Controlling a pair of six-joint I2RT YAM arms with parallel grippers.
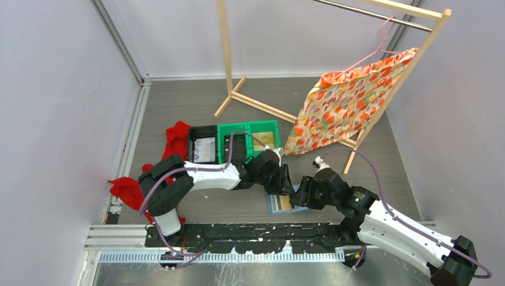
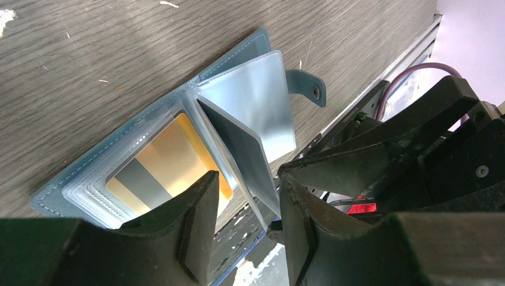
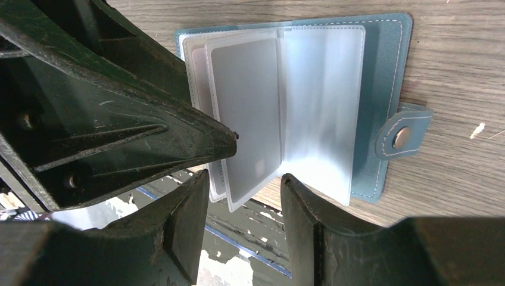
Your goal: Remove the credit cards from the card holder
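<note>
The blue card holder (image 1: 277, 210) lies open on the table between both arms, with clear plastic sleeves (image 3: 247, 113). One sleeve on its left side shows a gold-and-grey card (image 2: 156, 156). Some middle sleeves stand raised in the left wrist view, passing through the gap of my left gripper, whose fingers are apart and not clamped on them. My right gripper is also parted, with the lower corner of a lifted sleeve close to its left fingertip; contact is unclear. A snap strap (image 3: 405, 132) sticks out from the holder's right side.
Behind the left arm stand green trays (image 1: 277, 123) and a black tray (image 1: 193, 131) with flat items inside. Red cloth (image 1: 126, 189) lies at the left. A wooden rack (image 1: 262, 107) with an orange patterned cloth (image 1: 351, 95) fills the back right.
</note>
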